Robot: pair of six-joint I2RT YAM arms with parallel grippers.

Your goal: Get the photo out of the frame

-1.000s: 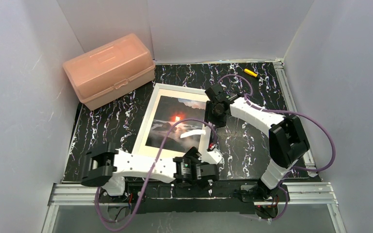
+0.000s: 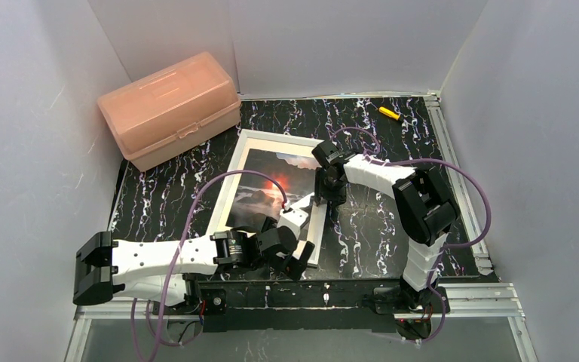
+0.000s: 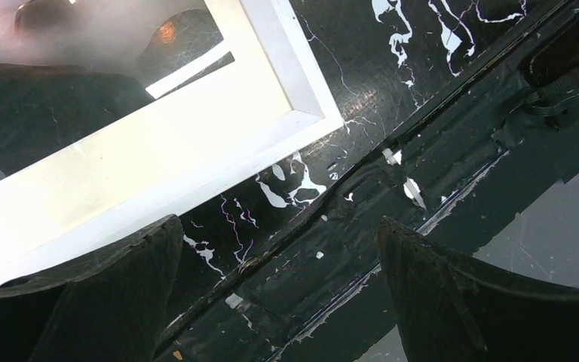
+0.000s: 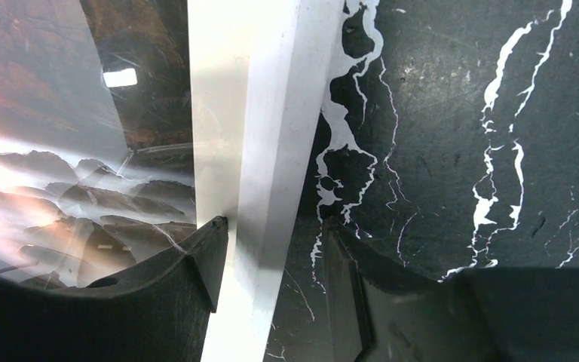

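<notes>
A white picture frame (image 2: 234,162) lies flat on the black marbled table, photo side up. Inside its cream border is a sunset photo (image 2: 260,188) under a shiny cover. My right gripper is open astride the frame's right side (image 4: 271,136), one finger over the inner border and the other over the table outside; contact cannot be made out. Around the near right corner (image 3: 301,113) of the frame, my left gripper stands open with nothing between its fingers, one near the frame's front edge. The left arm hides part of that front side in the top view.
A closed pink box (image 2: 170,109) stands at the back left, close to the frame's far corner. A yellow-handled tool (image 2: 389,113) lies at the back right. The table (image 2: 369,234) right of the frame is clear.
My left gripper has moved leftward and away from the table's front edge, over the frame's near right corner. The right gripper has shifted slightly left onto the frame's right side.
</notes>
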